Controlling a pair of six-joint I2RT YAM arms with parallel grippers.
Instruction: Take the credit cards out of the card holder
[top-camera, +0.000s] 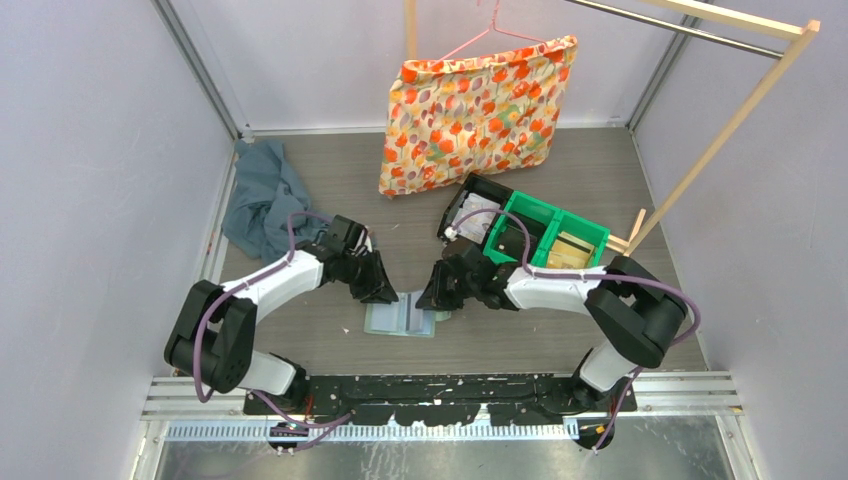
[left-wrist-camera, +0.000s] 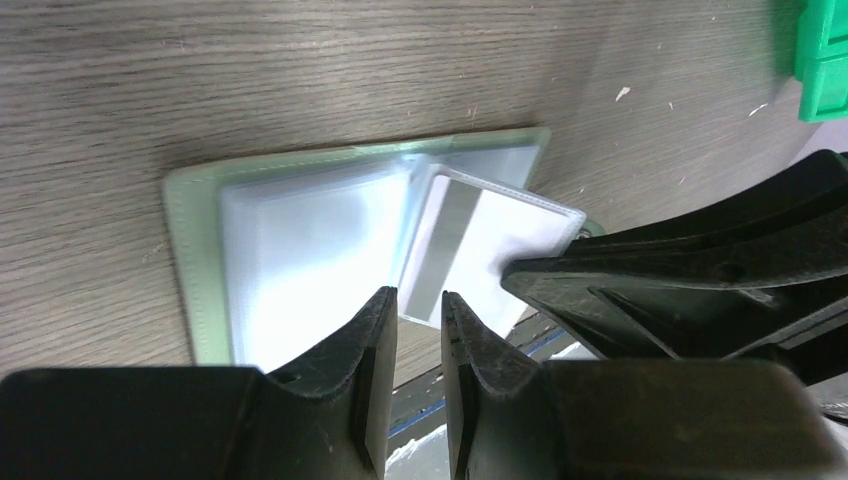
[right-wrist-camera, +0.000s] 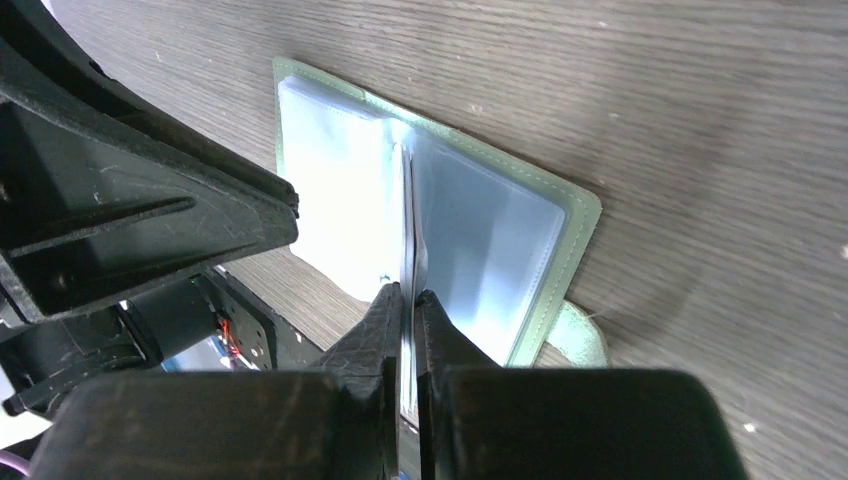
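The open card holder (top-camera: 385, 317), pale green with clear sleeves, lies flat on the table, seen also in the left wrist view (left-wrist-camera: 300, 260) and right wrist view (right-wrist-camera: 490, 240). A clear sleeve with a white, grey-striped card in it stands up from the holder, gripped in my right gripper (top-camera: 430, 300), which is shut on it; the right wrist view shows it edge-on between the fingertips. My left gripper (top-camera: 377, 295) hovers over the holder's left half, open, though its fingertips (left-wrist-camera: 380, 310) look fairly close together, with nothing visible between them.
Black and green bins (top-camera: 565, 235) stand at the back right, a blue-grey cloth (top-camera: 262, 200) at the back left. A flowered fabric (top-camera: 475, 110) hangs from a rack behind. The table in front of the bins is mostly clear.
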